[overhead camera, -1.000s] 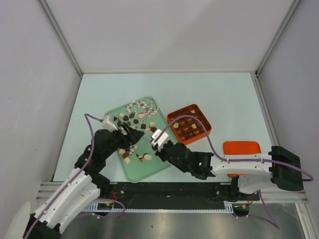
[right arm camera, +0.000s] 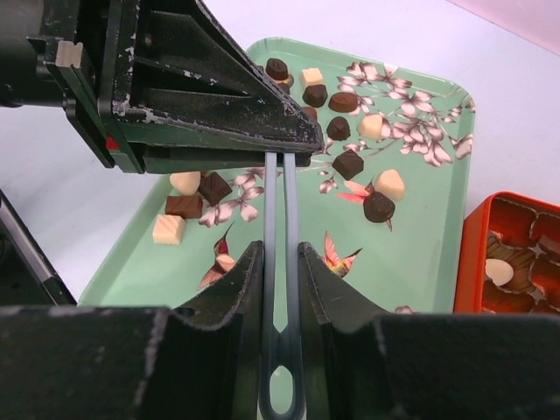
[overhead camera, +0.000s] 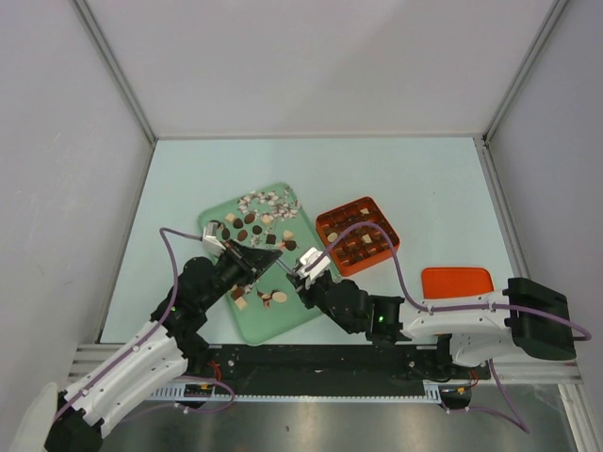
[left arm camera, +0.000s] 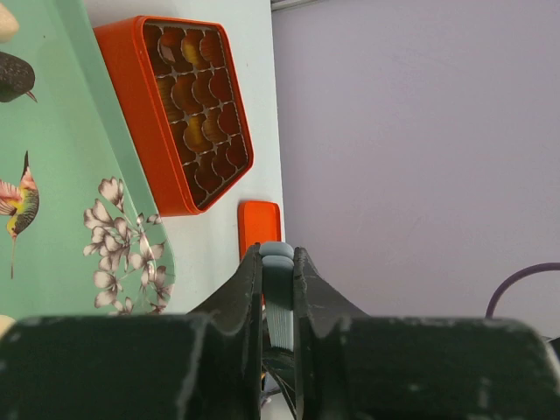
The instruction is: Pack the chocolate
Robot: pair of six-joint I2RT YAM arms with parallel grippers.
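Chocolates lie scattered on a green floral tray [overhead camera: 273,320], among them a dark one [right arm camera: 378,206] and a pale square [right arm camera: 168,229]. My right gripper is shut on grey tongs [right arm camera: 291,367]. In the right wrist view, my left gripper [overhead camera: 277,255] meets the tongs' upper end; both grippers are at the tongs above the tray. In the left wrist view, the left fingers close round the grey end, though their exact grip is hard to tell. The orange box [left arm camera: 122,87] has gridded compartments; a pale piece [right arm camera: 498,271] sits in one.
An orange lid [overhead camera: 457,280] lies at the table's right, partly beside the right arm. The white table [overhead camera: 188,169] is clear at the back and back right. Walls border the table.
Over the last second both arms have shifted slightly, the left arm down and right, the right arm a little rightward.
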